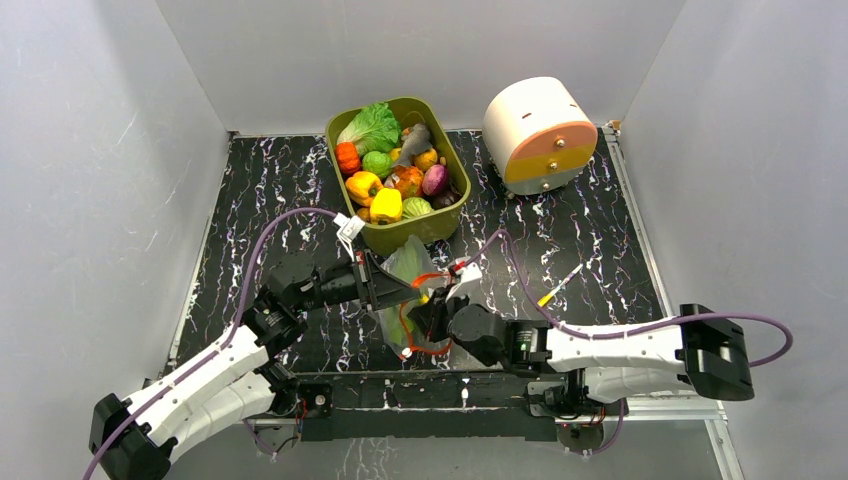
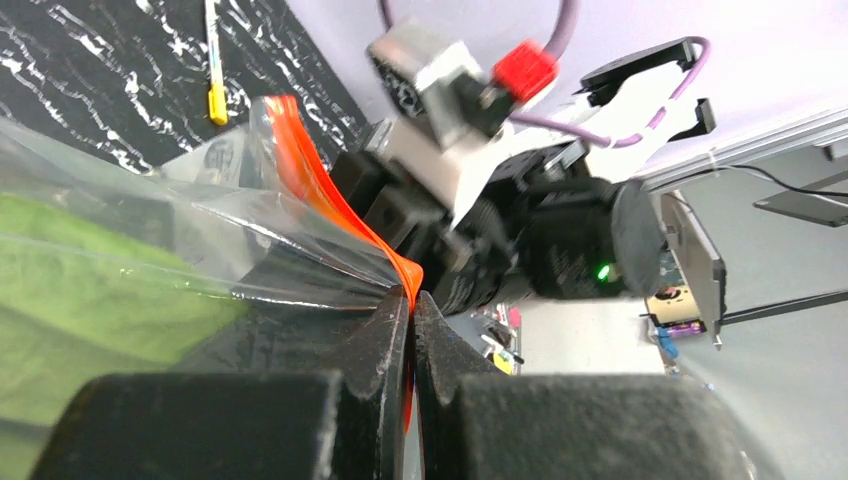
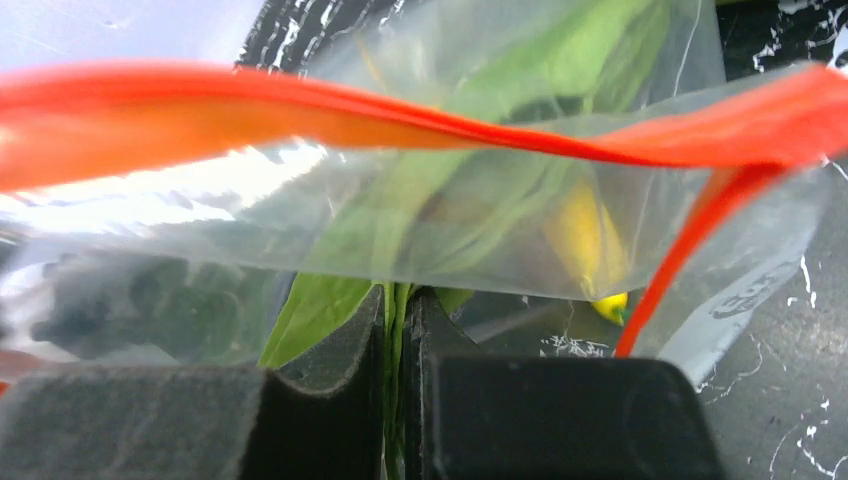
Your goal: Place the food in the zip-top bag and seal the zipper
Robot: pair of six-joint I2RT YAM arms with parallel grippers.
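A clear zip bag point(image 1: 398, 325) with orange zipper strips lies at the front middle. My left gripper is shut on its orange-edged rim point(image 2: 320, 180). My right gripper is shut on green leaves point(image 3: 320, 310), which extend inside the bag behind the zipper point(image 3: 700, 135). A yellow food piece point(image 3: 585, 240) shows through the plastic in the right wrist view. In the top view both grippers are close together over the bag.
A green bin point(image 1: 445, 225) of vegetables stands behind the bag. A white rounded box point(image 1: 525, 120) with coloured drawers is at back right. A yellow-and-white pen point(image 1: 550, 295) lies to the right. The left side of the table is clear.
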